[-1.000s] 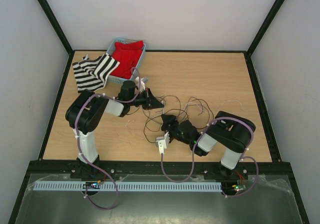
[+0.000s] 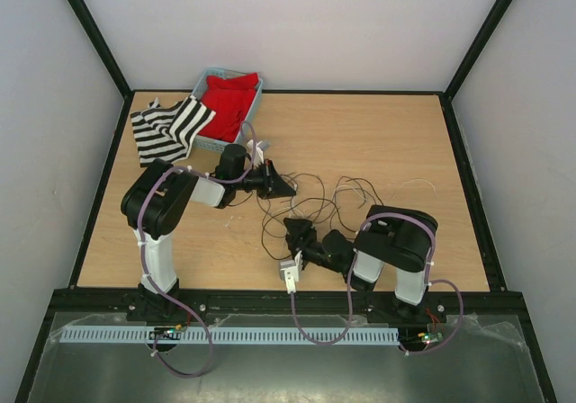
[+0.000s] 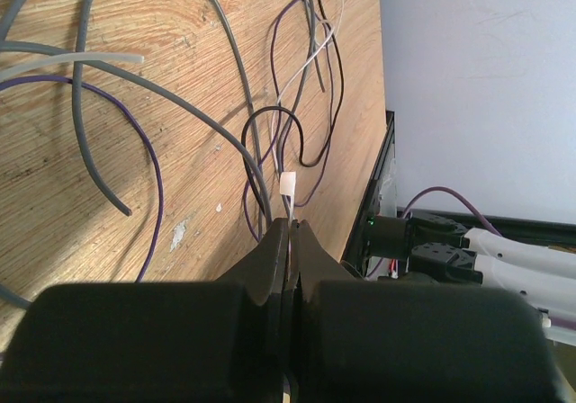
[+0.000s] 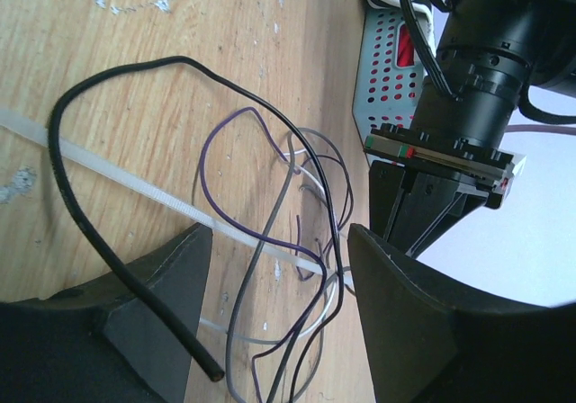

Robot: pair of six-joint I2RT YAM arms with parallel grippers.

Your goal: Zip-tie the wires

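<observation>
My left gripper is shut on a thin white zip tie. The zip tie's square head (image 3: 287, 183) sticks out past the fingertips, above the wires. Grey wires (image 3: 184, 103) and a looped black wire (image 3: 286, 109) lie on the wooden table around it. Facing it from the near side, my right gripper stands part open. In the right wrist view, a pale ribbed strap (image 4: 135, 183) runs across the gap between its fingers. A black wire (image 4: 184, 59) arches in front of that strap, with a purple wire (image 4: 207, 169) near it.
A light blue basket (image 2: 200, 143) with a red cloth (image 2: 228, 104) stands at the back left, beside a striped cloth (image 2: 165, 129). More loose wires (image 2: 355, 187) spread right of the grippers. Bare table lies at the back right.
My right gripper has moved slightly left and toward the near edge, and its arm has shifted left. The left arm has barely moved. Cloths and basket stay put.
</observation>
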